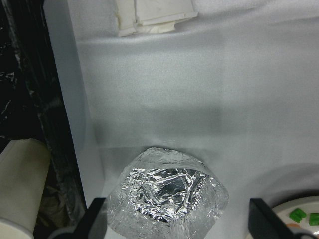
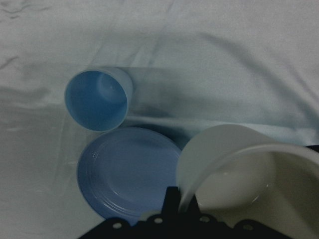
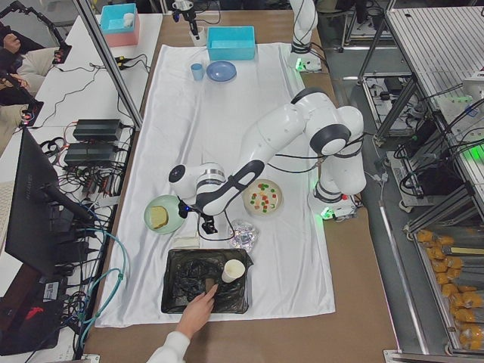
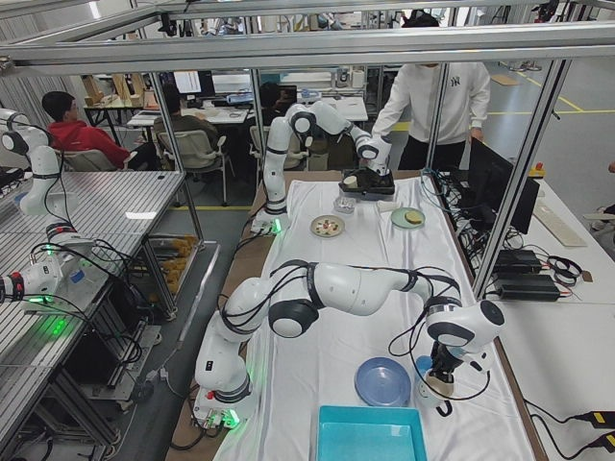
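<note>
My left gripper hangs above the cloth between the black-lined bin (image 3: 181,272) and a crumpled foil bundle (image 1: 164,194); in the left wrist view its fingers stand apart, nothing seen between them. A person's hand (image 3: 198,308) reaches into the bin to a brown piece beside a white cup (image 3: 233,269). My right gripper is shut on the rim of a white container (image 2: 224,164), above the table by a blue cup (image 2: 97,99) and a blue plate (image 2: 124,174).
A green plate (image 3: 168,224) with a yellow item, a plate of colourful pieces (image 3: 263,197) and folded napkins (image 1: 154,12) lie near the bin. A turquoise tray (image 4: 370,432) sits at the other end. The middle cloth is mostly clear.
</note>
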